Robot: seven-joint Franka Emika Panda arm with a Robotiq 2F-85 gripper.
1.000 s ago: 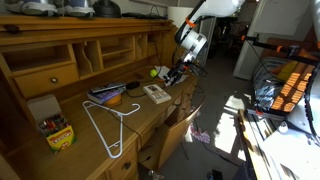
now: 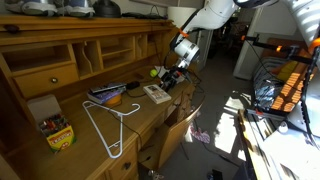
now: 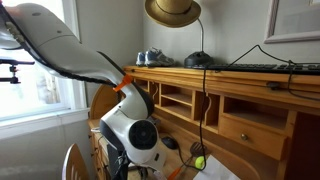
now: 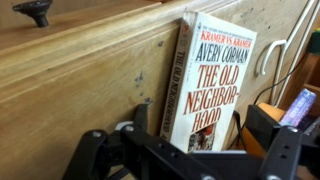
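A paperback book [image 4: 212,80] with a white cover and red and black lettering lies on the wooden desk in the wrist view. Its spine faces the left finger. My gripper is open, its fingers apart on either side of the book's lower end as seen from the wrist; whether they touch it I cannot tell. In exterior view 1 the pale book [image 2: 157,93] rests near the desk's front edge, with the gripper [image 2: 173,82] just to its right. The arm hides the fingertips in exterior view 2.
A white hanger [image 2: 113,130] and a colourful box [image 2: 56,131] occupy the desk's left part. Dark items [image 2: 104,93] sit left of the book. Drawers [image 2: 50,80] line the back, and a wooden panel [image 2: 180,137] juts out below the front edge.
The gripper has come down and slightly left, closer to the book. The book and the other desk items appear unmoved.
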